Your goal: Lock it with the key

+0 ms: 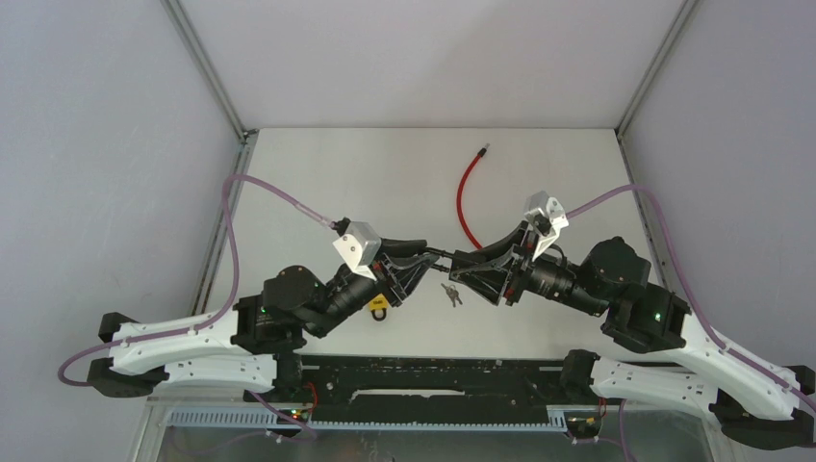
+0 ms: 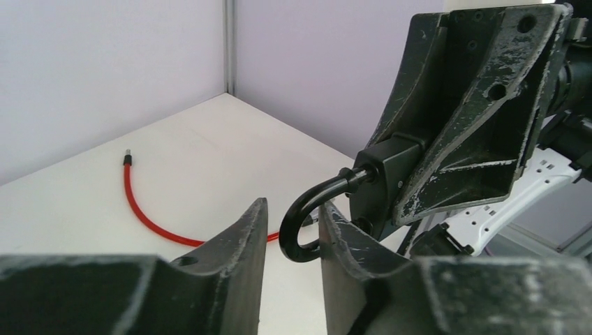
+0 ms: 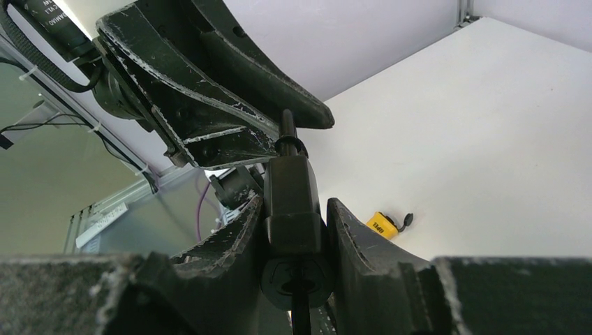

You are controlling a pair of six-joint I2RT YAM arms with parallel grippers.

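Note:
A black padlock (image 3: 292, 199) with a U-shaped shackle (image 2: 300, 218) is held by my right gripper (image 1: 456, 262), shut on its body. The shackle points toward my left gripper (image 1: 431, 252). In the left wrist view the left fingers (image 2: 246, 237) stand partly open on either side of the shackle's curved end, with a gap showing at the left finger. A ring of small keys (image 1: 452, 295) lies on the white table below the grippers.
A yellow padlock (image 3: 382, 225) lies on the table, partly hidden under the left arm in the top view. A red cable (image 1: 462, 197) curves across the table behind the right gripper. The table's far left is clear.

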